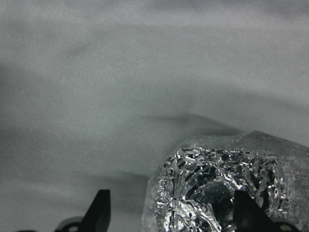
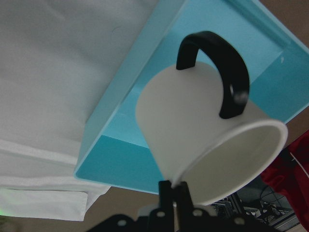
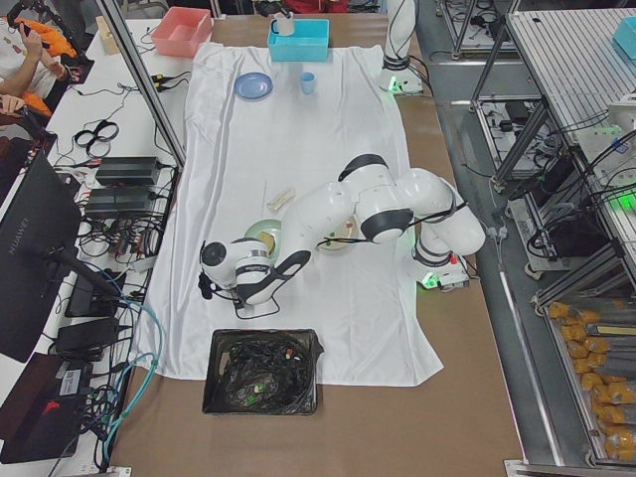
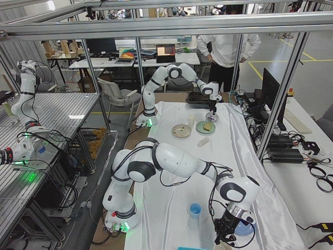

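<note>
A white mug (image 2: 178, 116) with a black handle hangs over the blue bin (image 2: 111, 162) in the right wrist view, with my right gripper shut on its rim. My left gripper is low over the white cloth, fingers apart, beside a crinkled foil-like object (image 1: 188, 203), possibly wrapped or in a bowl. In the camera left view, that arm reaches to the cloth's left, near a green plate (image 3: 263, 229).
A blue plate (image 3: 252, 85) and blue cup (image 3: 307, 83) stand on the cloth's far part. A black bin (image 3: 260, 374) sits at the near edge. A cream plate (image 4: 181, 130) lies beside the green one.
</note>
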